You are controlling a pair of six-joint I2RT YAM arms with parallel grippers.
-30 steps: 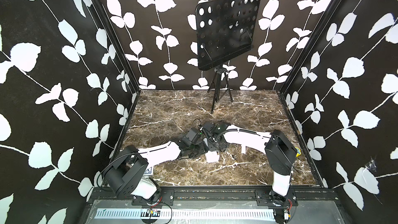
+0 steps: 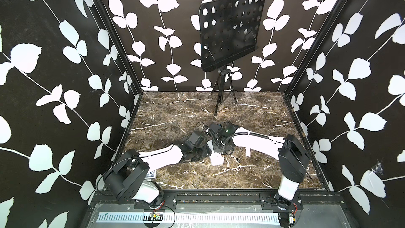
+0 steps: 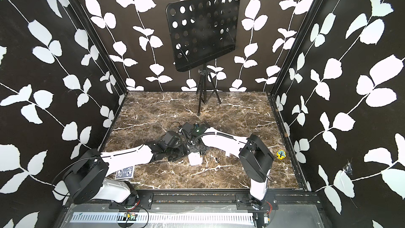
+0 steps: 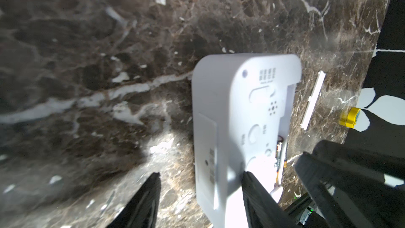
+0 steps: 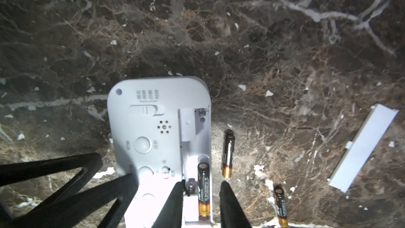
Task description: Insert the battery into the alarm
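Observation:
The white alarm (image 5: 158, 143) lies back up with its battery compartment open. One battery (image 5: 203, 187) sits in the compartment's lower part; the upper part is empty. Two more lie on the table, one beside the compartment (image 5: 228, 154), one lower right (image 5: 280, 204). The white cover (image 5: 360, 147) lies to the right. My right gripper is open over the compartment around that lower battery. My left gripper is part open at the alarm's side edge, its right finger against or very near the casing; contact is unclear.
A black music stand (image 2: 230, 33) stands at the back. A yellow object (image 3: 281, 154) lies near the right wall, and cards (image 3: 124, 173) near the left arm. The back of the table is mostly clear.
The right arm has shifted slightly to the right. The left arm has moved only a little.

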